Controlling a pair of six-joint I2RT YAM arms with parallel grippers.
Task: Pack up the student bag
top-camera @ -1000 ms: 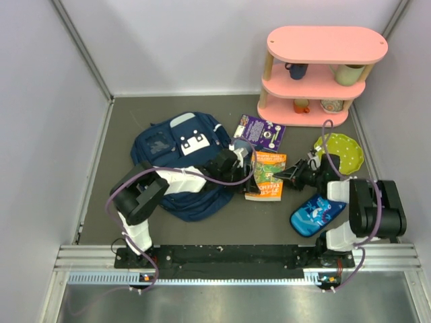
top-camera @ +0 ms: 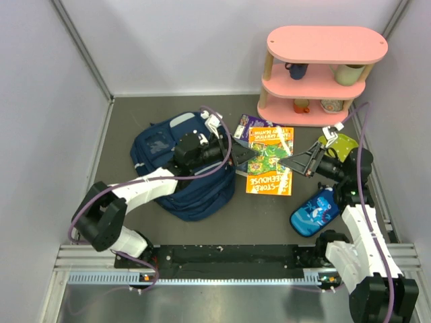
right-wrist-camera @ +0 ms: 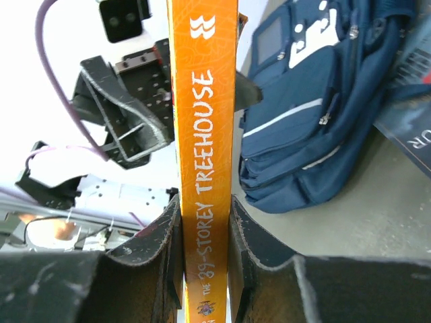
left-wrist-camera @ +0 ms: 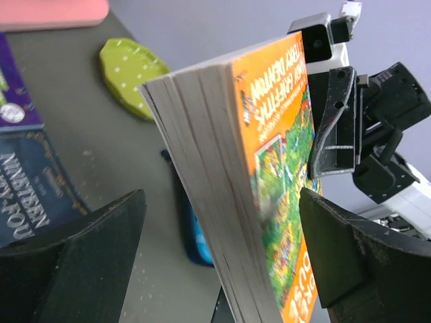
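Note:
My right gripper is shut on the spine of an orange book (top-camera: 271, 183), The 39-Storey Treehouse, held up off the table. In the left wrist view its page edges point toward my left gripper, which stands open around its line of sight; no contact shows. A navy student bag (top-camera: 212, 195) lies at the left, partly under the left arm. A purple book (top-camera: 252, 124) and the dark Nineteen Eighty-Four book (left-wrist-camera: 37, 178) lie on the table, partly covered in the top view. A blue cartoon pouch (top-camera: 315, 214) rests at the right.
A pink shelf (top-camera: 326, 46) with cups stands at the back right. The green dotted plate (top-camera: 345, 144) sits beneath the right arm. Bare table (top-camera: 266, 225) shows in front of the orange book.
My left gripper has moved up, away from the book's near corner.

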